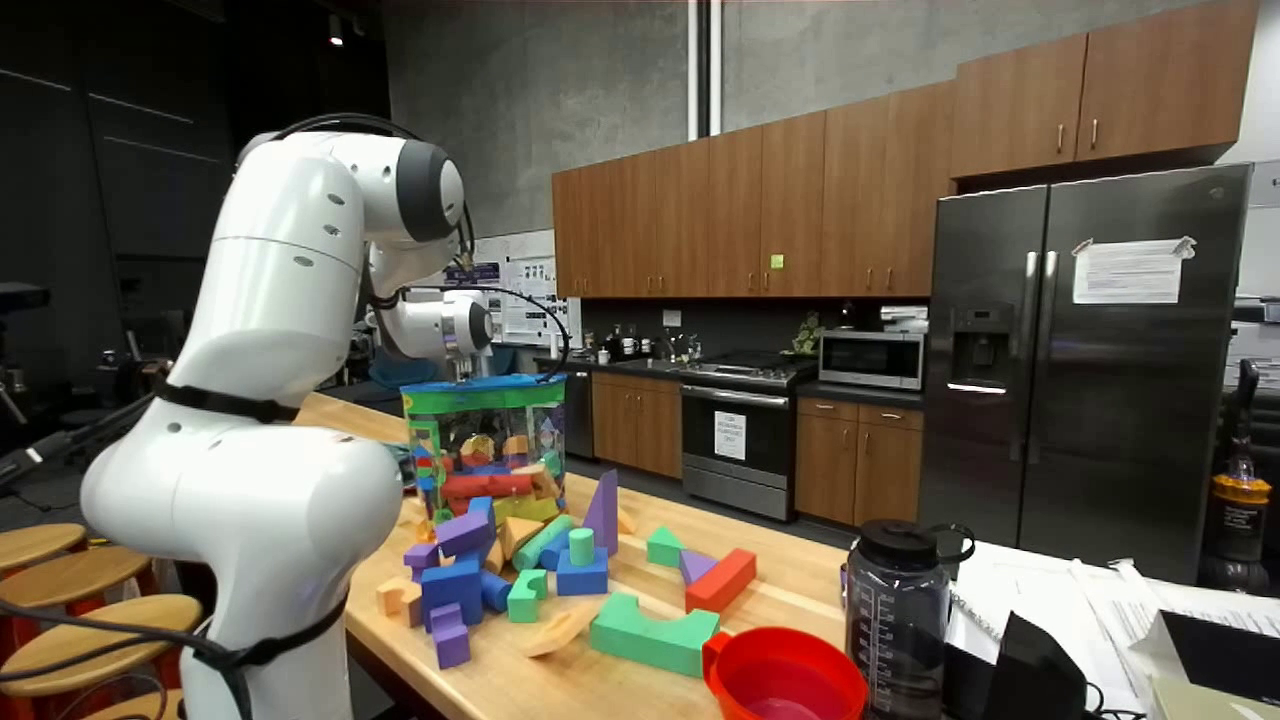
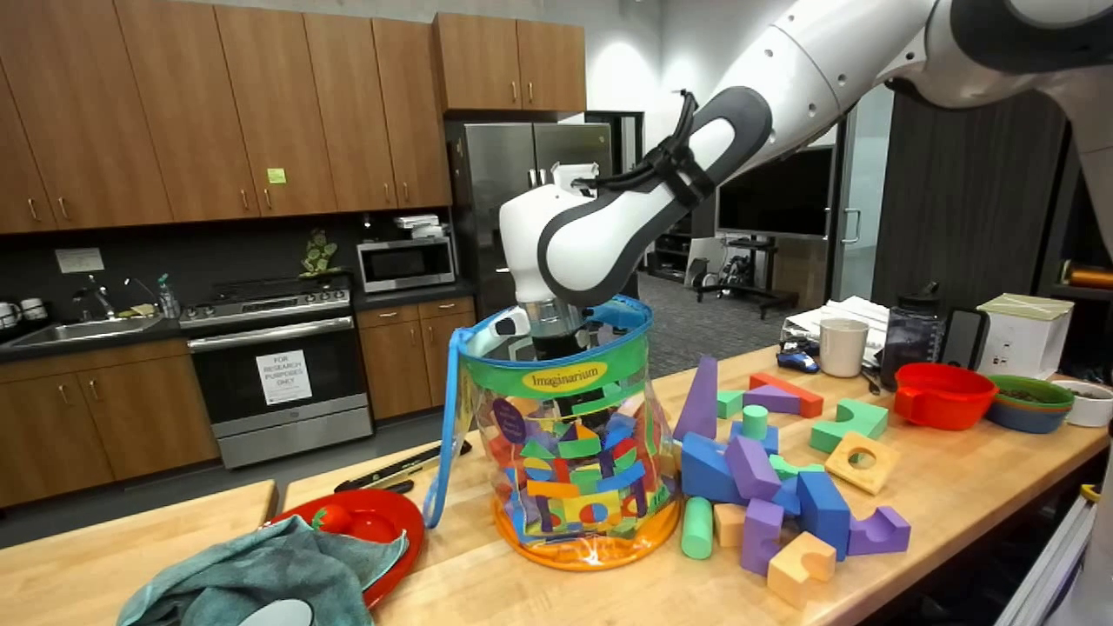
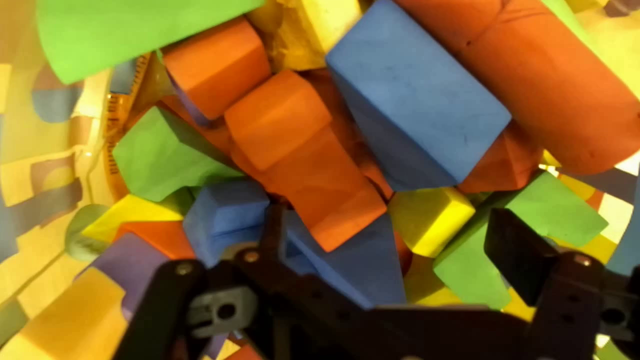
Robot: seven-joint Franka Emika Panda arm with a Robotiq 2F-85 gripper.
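My gripper is inside the clear zip-topped block bag (image 2: 553,377), pointing down. Its dark fingers stand wide apart, so it is open, and no block appears clamped between them. Beneath and around the fingers lies a jumble of foam blocks: an orange stepped block (image 3: 309,171), a large blue block (image 3: 420,96), a yellow block (image 3: 429,219), a red cylinder (image 3: 552,84) and a green block (image 3: 555,207). A blue slab (image 3: 366,258) shows between the fingers, below them. From outside, the bag's rim and printed wall partly hide the gripper.
Loose blocks, among them a purple wedge (image 2: 698,398) and a green arch (image 1: 654,636), cover the table beside the bag. A red plate (image 2: 402,532) with a cloth (image 2: 266,579) lies on its other side. A red cup (image 1: 786,672) and a bottle (image 1: 897,624) stand farther along.
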